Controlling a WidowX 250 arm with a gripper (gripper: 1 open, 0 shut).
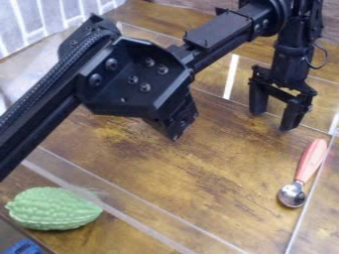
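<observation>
My gripper (281, 99) hangs at the upper right over the wooden table (159, 189), its black fingers low near the tabletop; whether anything is between them is hard to tell. An ice cream scoop (304, 174) with a pink handle lies at the right, below the gripper and apart from it. A green bitter melon (54, 208) lies at the lower left. The dark arm crosses the upper left and middle of the view, hiding part of the table.
A blue object (22, 248) shows at the bottom left corner. Pale tape lines run across the table. The middle and lower middle of the table are clear. A white railed object (40, 20) stands at the top left.
</observation>
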